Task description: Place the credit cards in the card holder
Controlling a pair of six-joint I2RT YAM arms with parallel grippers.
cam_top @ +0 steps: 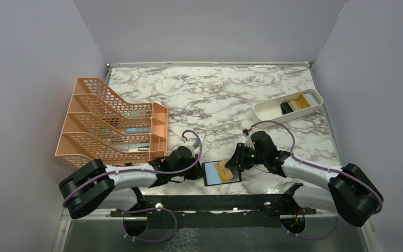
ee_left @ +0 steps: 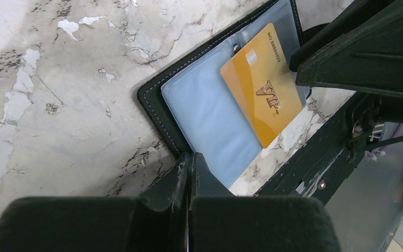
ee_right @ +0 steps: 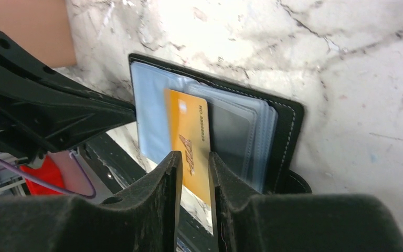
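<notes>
An open card holder (cam_top: 218, 181), black outside with light-blue sleeves, lies on the marble table near the front edge. A gold VIP card (ee_left: 260, 100) rests slantwise across its middle, partly over the left blue sleeve. My left gripper is shut at the holder's left border, with nothing showing between its fingers. On the other side, my right gripper stands open over the gold card, its fingertips a small gap apart. One right fingertip (ee_right: 213, 160) is close by the card's edge; I cannot tell whether it touches.
At the back right, a white box (cam_top: 265, 113) contains black, gold and pale cards. An orange mesh rack (cam_top: 160, 126) with several items occupies the left side. The table's centre and back are otherwise clear. Both grippers are close together around the holder.
</notes>
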